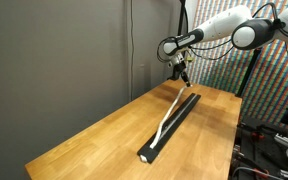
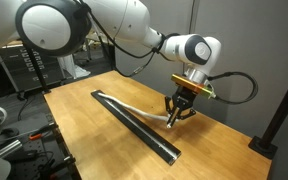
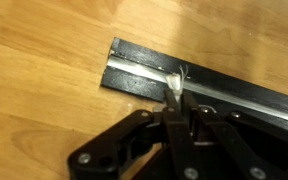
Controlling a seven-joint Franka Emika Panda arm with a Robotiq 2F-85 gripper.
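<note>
A long black rail (image 1: 192, 103) with a pale groove lies across the wooden table. A white rope-like strip (image 1: 166, 119) runs from the rail's near end toward my gripper (image 1: 184, 84). In exterior view 2, the strip (image 2: 134, 108) rises slightly to the gripper (image 2: 171, 121), away from the rail (image 2: 144, 132) along its middle. The wrist view shows the gripper shut on the strip's end, whose frayed white tip (image 3: 175, 82) appears over the rail (image 3: 134, 70). The fingers hide the rest of the strip there; its height above the groove is hard to tell.
The bare wooden table (image 1: 94, 135) is clear on both sides of the rail. A grey wall (image 1: 54, 70) stands along the table's far side. Dark equipment (image 1: 269, 145) sits at the right edge.
</note>
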